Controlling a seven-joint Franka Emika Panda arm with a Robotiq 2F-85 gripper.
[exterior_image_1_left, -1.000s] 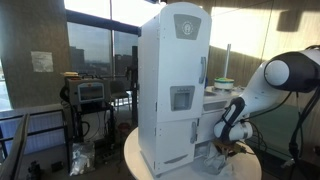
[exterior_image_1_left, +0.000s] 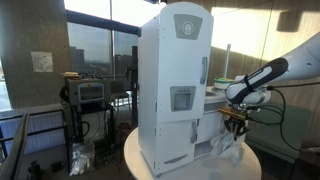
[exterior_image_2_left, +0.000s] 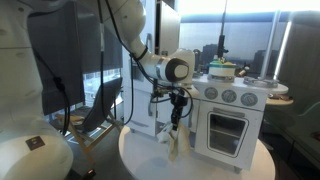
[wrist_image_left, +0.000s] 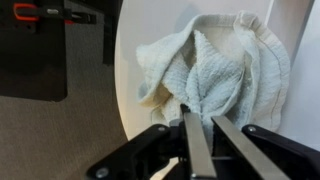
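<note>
A light, whitish cloth (wrist_image_left: 215, 70) hangs crumpled from my gripper, which is shut on a fold of it. In the wrist view the cloth spreads out beyond the fingertips, above the white round table (wrist_image_left: 138, 30). Seen from the second exterior view, the gripper (exterior_image_2_left: 178, 118) points down with the cloth (exterior_image_2_left: 178, 145) draping below it, in front of the toy kitchen. The first exterior view has the cloth (exterior_image_1_left: 228, 150) beneath the gripper (exterior_image_1_left: 237, 125), to the right of the white toy fridge (exterior_image_1_left: 178, 85). Whether its lower edge touches the table cannot be told.
The toy stove (exterior_image_2_left: 228, 125) with round knobs stands close beside the gripper. On its top are a green-rimmed pot (exterior_image_2_left: 221, 69) and a metal pan (exterior_image_2_left: 262, 82). Bare tabletop (exterior_image_1_left: 215, 170) shows in front of the fridge.
My gripper has risen from low near the table, and the arm has straightened. The cloth has come up with it and now hangs stretched below, where before it lay bunched lower down.
</note>
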